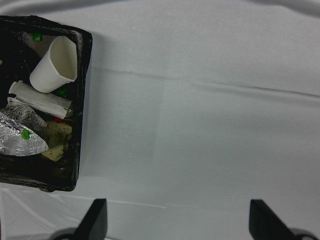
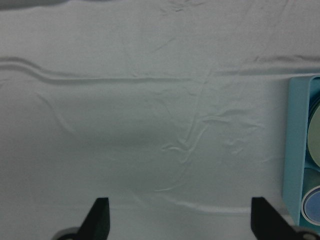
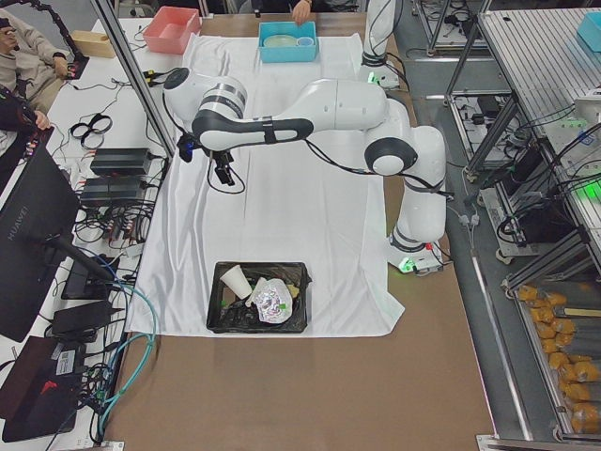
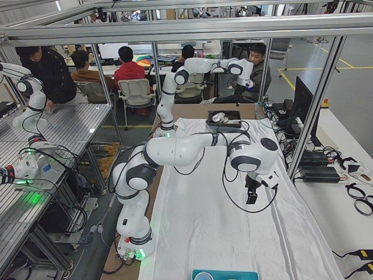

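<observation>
A black bin (image 3: 216, 296) holds a white paper cup (image 1: 45, 75), crumpled foil (image 1: 20, 142), a torn white tube and yellowish scraps. My left gripper hangs open above the white cloth beside this bin, empty between its fingers. At the opposite end, a blue box (image 2: 295, 135) holds round items, one pale green. Over bare cloth next to it, my right gripper is likewise open and empty.
The cloth (image 3: 272, 216) is clear between the two containers. A metal bench (image 3: 535, 56) and frame posts flank the area, with cables, electronics and a monitor (image 3: 28, 244) on the other side. A red bin (image 3: 169, 33) sits off the cloth.
</observation>
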